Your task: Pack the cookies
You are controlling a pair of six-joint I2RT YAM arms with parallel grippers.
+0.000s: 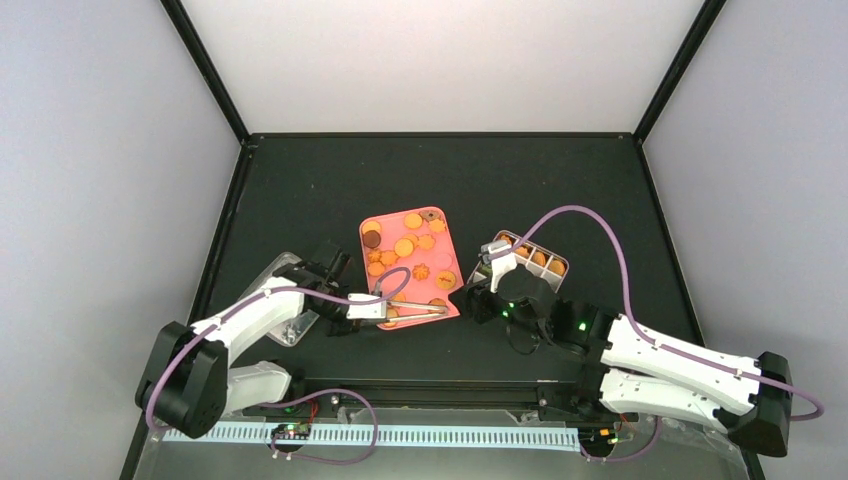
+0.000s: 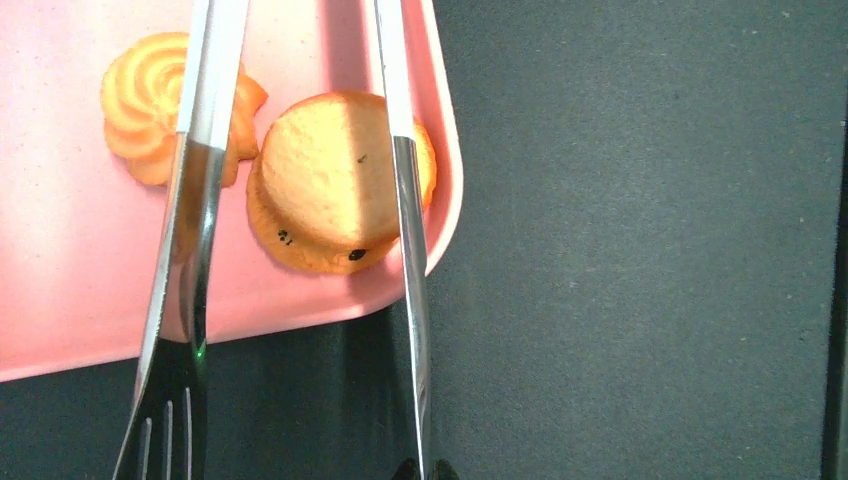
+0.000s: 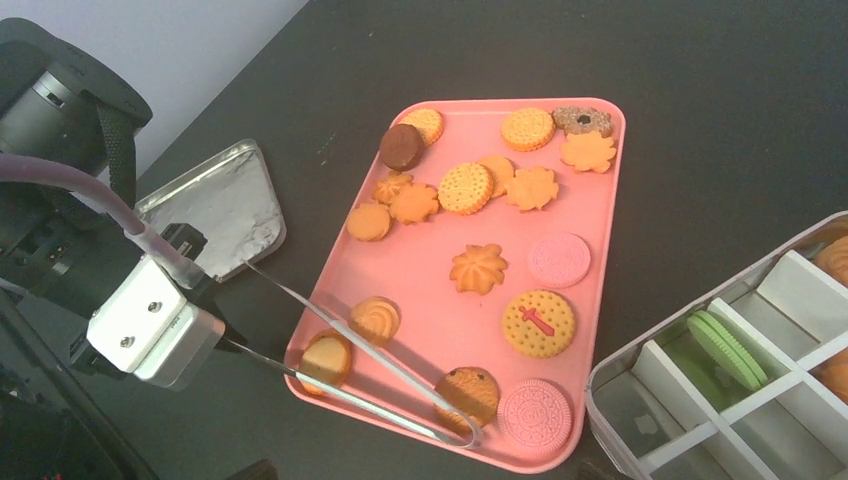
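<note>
A pink tray of assorted cookies lies mid-table. My left gripper holds a pair of long metal tongs, which reach over the tray's near edge among the cookies, beside a pink round cookie; it is shut on them. In the left wrist view a swirl cookie and a round cookie lie under the tongs. A divided box, holding a green cookie and orange ones, stands right of the tray. My right gripper is over that side, open, its dark fingertips at the bottom edge.
A metal tray lies left of the pink tray, partly under the left arm in the top view. The back of the dark table is clear. The right arm partly covers the divided box from above.
</note>
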